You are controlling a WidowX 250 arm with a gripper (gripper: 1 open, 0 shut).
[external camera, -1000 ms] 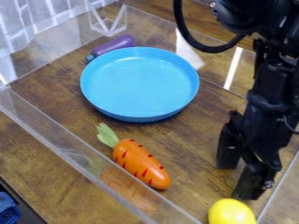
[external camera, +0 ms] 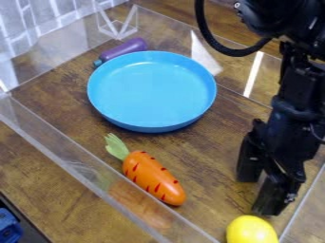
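Note:
My black gripper reaches down at the right of the camera view, low over the wooden floor, its fingers open and dark against the surface. Just below it, at the bottom edge, sits a yellow lemon-like object. An orange toy carrot with a green top lies to the left of the gripper. A blue round plate is at upper middle. Whether anything lies between the dark fingers is hard to make out.
A purple eggplant-like toy lies behind the plate, near a clear plastic wall. Bare wood shows at the left and between plate and carrot. Transparent walls run along the lower left and right.

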